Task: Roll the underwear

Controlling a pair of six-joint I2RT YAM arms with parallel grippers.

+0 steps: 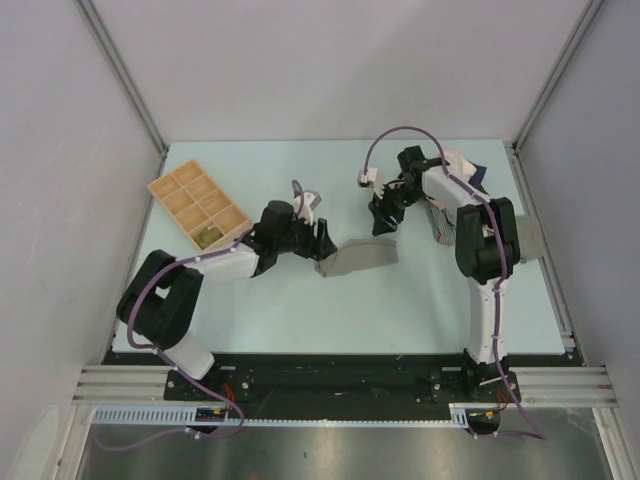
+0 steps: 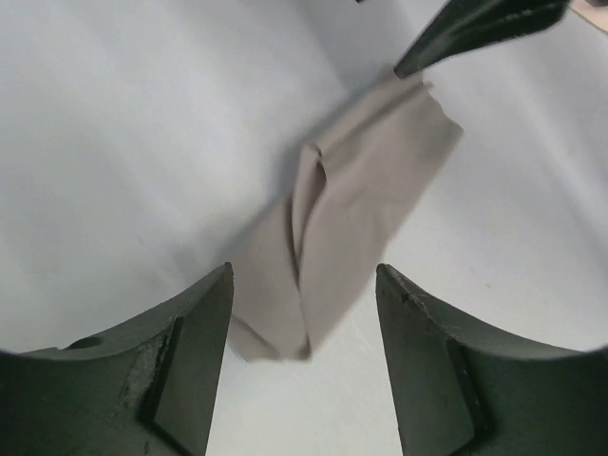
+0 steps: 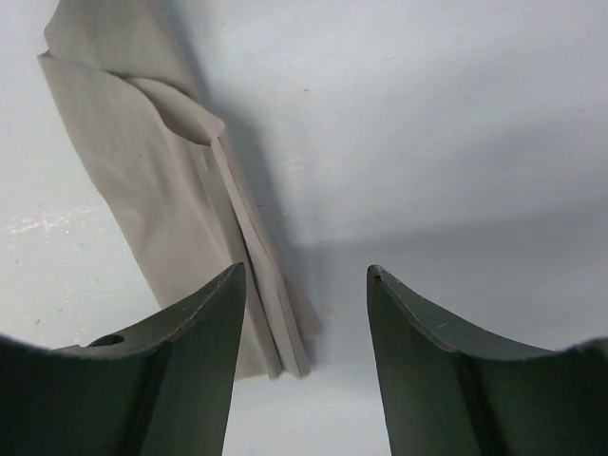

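Observation:
A grey-beige pair of underwear (image 1: pixel 360 258) lies on the white table, folded lengthwise into a strip with a raised crease along it, seen also in the left wrist view (image 2: pixel 351 199) and the right wrist view (image 3: pixel 161 190). My left gripper (image 1: pixel 318 242) is above its left end, fingers parted and nothing between them. My right gripper (image 1: pixel 380 215) is just beyond its right end toward the back, open and empty; in the right wrist view the cloth runs from the upper left down to the left fingertip.
A wooden grid box (image 1: pixel 198 200) with a small olive-green item in it is at the back left. A pile of clothing (image 1: pixel 448 225) lies at the back right under the right arm. The front middle of the table (image 1: pixel 330 320) is clear.

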